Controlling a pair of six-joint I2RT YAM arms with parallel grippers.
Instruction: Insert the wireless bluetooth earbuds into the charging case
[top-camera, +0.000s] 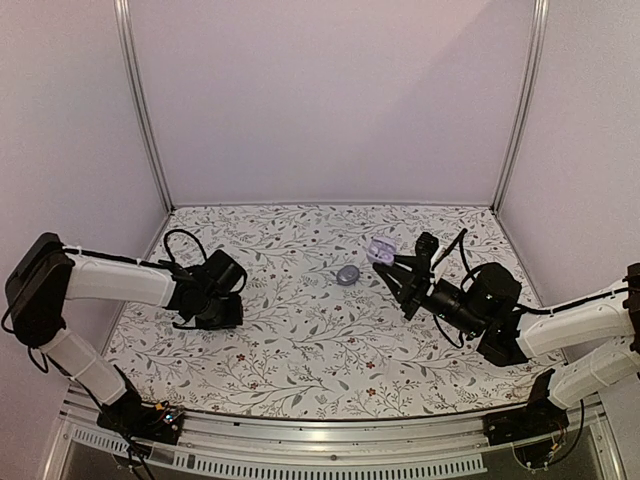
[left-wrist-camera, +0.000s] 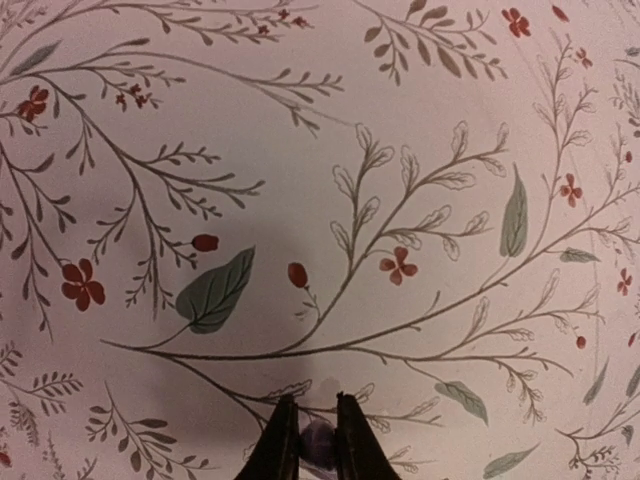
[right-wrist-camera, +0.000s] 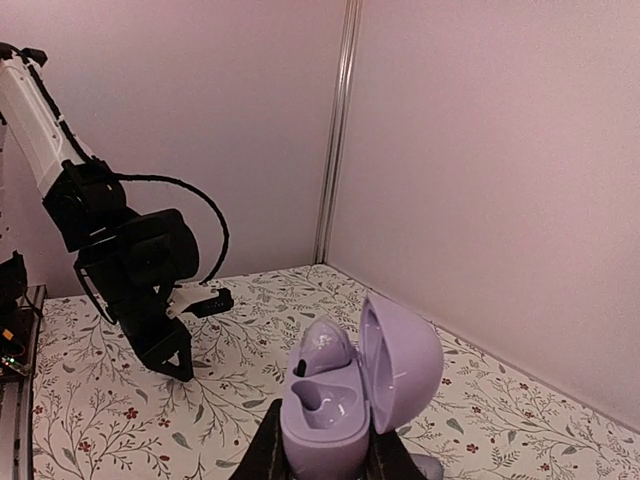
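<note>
The lavender charging case (top-camera: 380, 250) (right-wrist-camera: 325, 430) is upright with its lid open, held in my right gripper (top-camera: 398, 272) above the table. In the right wrist view one earbud sits in a slot and the nearer slot looks empty. My left gripper is shut on a small lavender earbud (left-wrist-camera: 318, 450), low over the floral table at the left side, pointing down; from above, its fingers are hidden by the wrist.
A round lavender object (top-camera: 347, 275) lies on the table (top-camera: 300, 350) just left of the right gripper, below the case. The middle and back of the table are otherwise clear. Walls (top-camera: 330, 100) close the back and sides.
</note>
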